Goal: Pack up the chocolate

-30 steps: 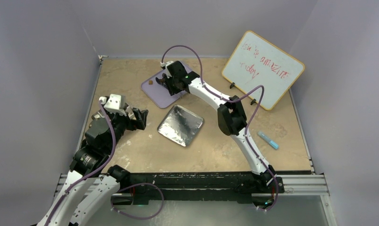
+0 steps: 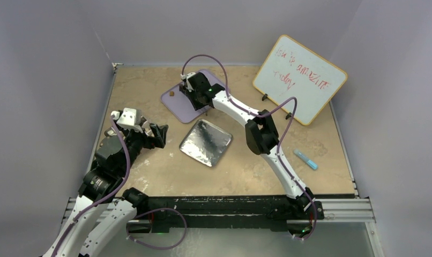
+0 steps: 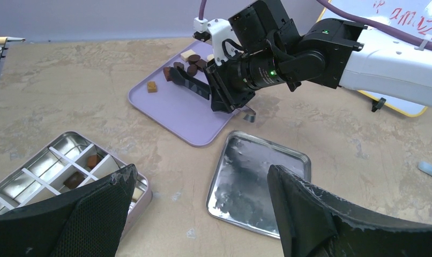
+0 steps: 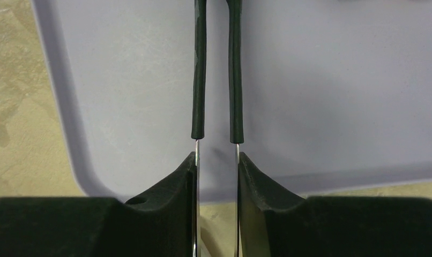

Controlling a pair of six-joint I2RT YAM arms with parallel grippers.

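A lilac tray (image 3: pixel 176 118) at the back holds brown, cream and tan chocolates (image 3: pixel 192 70), including a lone tan piece (image 2: pixel 171 93). My right gripper is over this tray, shut on a dark green tong-like tool (image 4: pixel 198 91) whose tips reach out of frame toward the chocolates. My left gripper stands open at the front left. In the left wrist view a divided box (image 3: pixel 58 155) below it has some brown and cream pieces in its compartments.
An empty steel tray (image 2: pixel 206 143) lies in the middle. A whiteboard (image 2: pixel 299 77) stands at back right, and a blue pen (image 2: pixel 305 159) lies on the right. The front right of the table is clear.
My right arm and gripper have sunk slightly over the lilac tray. The left arm is nearly unchanged.
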